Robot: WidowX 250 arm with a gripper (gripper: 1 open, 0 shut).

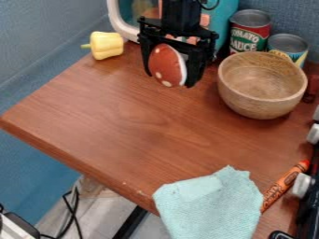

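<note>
The black gripper (174, 56) hangs at the top centre over the wooden table (112, 121), holding a red-orange oval object with white spots (165, 65) between its fingers. Just to the right of it sits a wooden bowl (259, 93). The held object is beside the bowl, not over it.
A yellow pepper-like toy (104, 44) lies at the back left. A teal appliance, a tomato sauce can (248, 33) and another can (288, 47) stand at the back. A light-blue cloth (207, 203) lies at the front right. The table's left half is otherwise clear.
</note>
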